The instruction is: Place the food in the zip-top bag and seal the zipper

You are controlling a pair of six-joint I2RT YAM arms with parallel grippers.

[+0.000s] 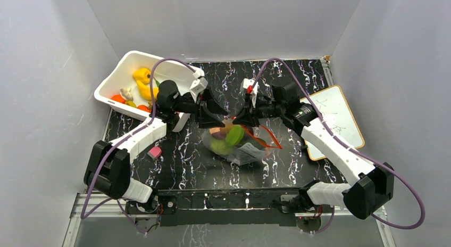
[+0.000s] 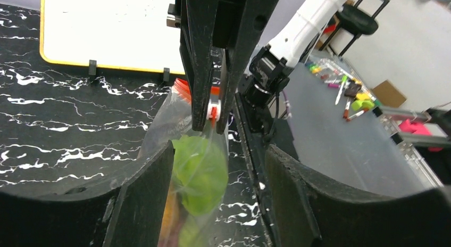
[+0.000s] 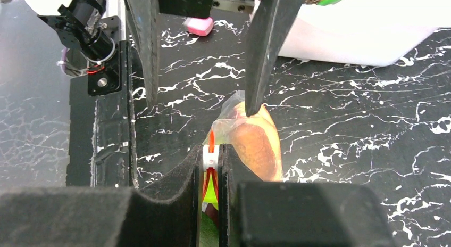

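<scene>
In the top view the clear zip bag [image 1: 245,154] rests on the dark marbled table, a red-orange zipper strip [image 1: 272,138] along its right side. Green food [image 1: 234,135] and orange food [image 3: 258,143] show through the plastic. My right gripper is shut on the bag's white zipper slider [image 3: 210,157], red-orange zipper running out above and below it. Facing it, my left gripper [image 1: 223,115] stands open just left of the slider, nothing between its spread fingers. The far end of the zipper is partly hidden in the left wrist view.
A white bin [image 1: 103,86] with yellow and orange foods stands back left, close to the left arm. At the right lies a whiteboard [image 1: 340,122]. A pink block [image 1: 155,152] sits at front left. Behind the bag the table is bare.
</scene>
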